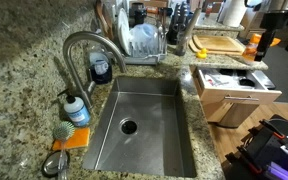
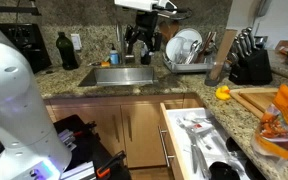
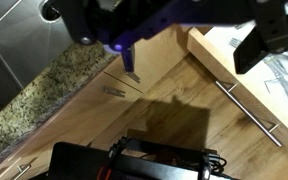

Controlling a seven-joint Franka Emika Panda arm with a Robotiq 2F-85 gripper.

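My gripper (image 2: 140, 45) hangs in the air above the counter's front edge, fingers pointing down. In the wrist view, its dark fingers (image 3: 268, 38) stand apart at the top of the picture, and nothing shows between them. An open drawer (image 1: 234, 96) stands out under the counter; in exterior view 2, utensils and dark round items lie inside the same drawer (image 2: 165, 140). Its corner and handle (image 3: 246, 112) appear at the right of the wrist view. The metal sink (image 1: 144, 118) looks empty.
A yellow item (image 2: 222, 92) sits on the counter near a wooden cutting board (image 1: 220, 44), a knife block (image 2: 249, 63) and an orange bag (image 2: 282, 122). A dish rack (image 2: 187, 66) holds plates. The tall faucet (image 1: 76, 60) arches over the sink. Counter between sink and drawer is clear.
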